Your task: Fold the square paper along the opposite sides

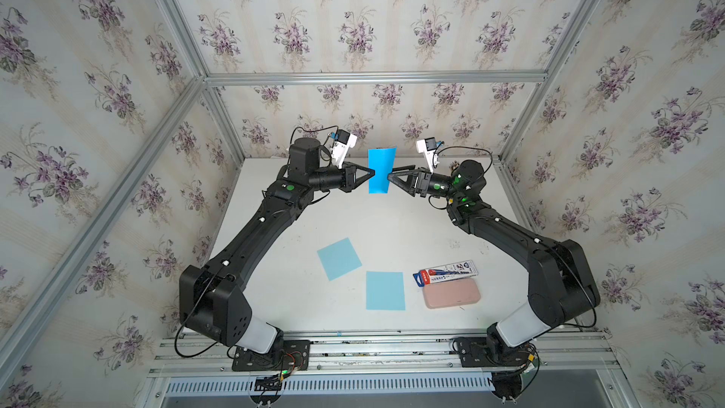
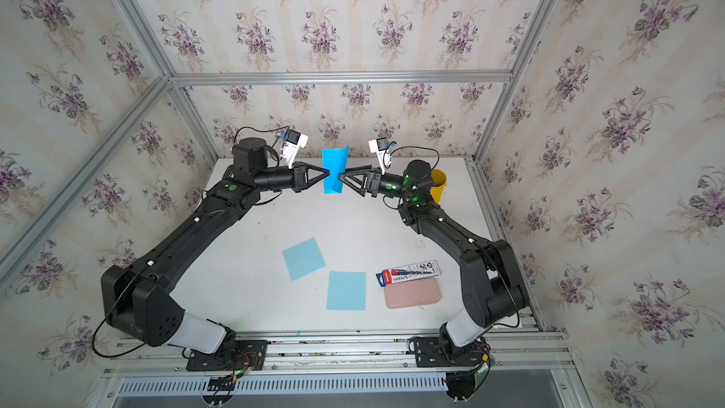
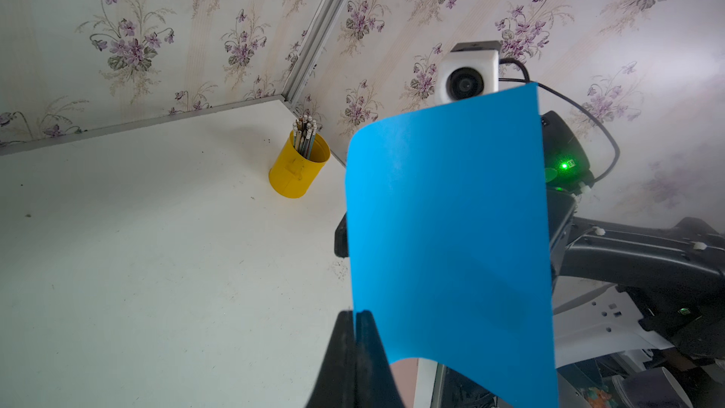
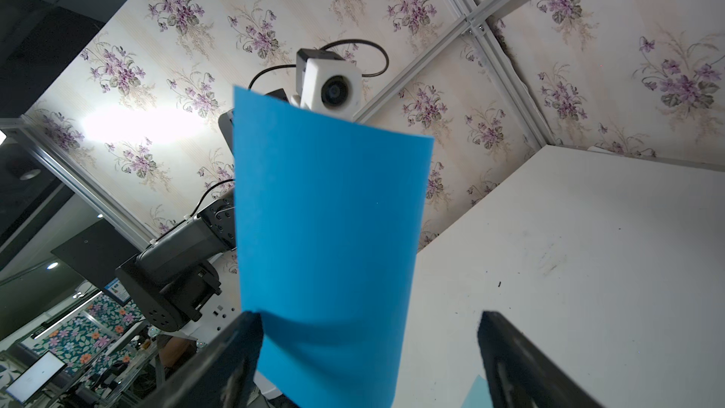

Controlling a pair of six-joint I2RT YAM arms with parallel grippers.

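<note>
A bright blue square paper (image 1: 381, 171) is held up above the table, bowed into a curve. Its near-left edge is pinched by my left gripper, whose fingers are shut together at that edge. From the other side, my right gripper stands open. In the right wrist view the paper (image 4: 332, 234) reaches down into the space between its spread fingers, close to the left one; whether they touch is unclear. The paper hides the left gripper's tips there, and in the left wrist view it covers most of the right gripper.
Two pale blue sheets (image 1: 339, 258) lie flat on the white table. A pen pack (image 1: 445, 272) and a pink case (image 1: 451, 293) sit at front right. A yellow cup (image 3: 298, 170) of sticks stands behind the right arm. The table's middle is clear.
</note>
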